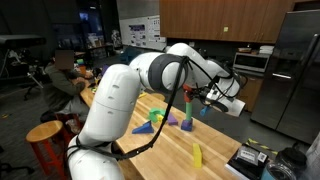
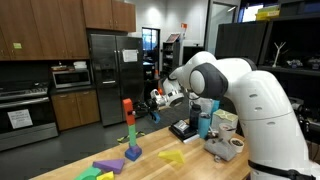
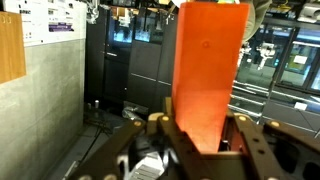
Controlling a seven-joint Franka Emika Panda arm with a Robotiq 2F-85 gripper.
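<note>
An orange-red block [image 3: 208, 70] fills the middle of the wrist view, with its lower part between the fingers of my gripper, which is shut on it. In exterior view 2 the orange-red block [image 2: 127, 106] is upright, right above a green block [image 2: 132, 132]. Whether the two touch is hard to tell. A blue block [image 2: 132, 152] forms the base under the green one. Exterior view 1 shows the same column, the green block [image 1: 189, 110] over the blue block [image 1: 187, 126], with my gripper reaching in sideways from the right at the top.
On the table lie a yellow block [image 1: 197, 155], a purple block [image 1: 171, 118] and a blue triangular piece [image 1: 143, 128]. Cups, a bowl [image 2: 238, 141] and a dark box [image 1: 246, 160] crowd one side. Bare wood is free in front of the column.
</note>
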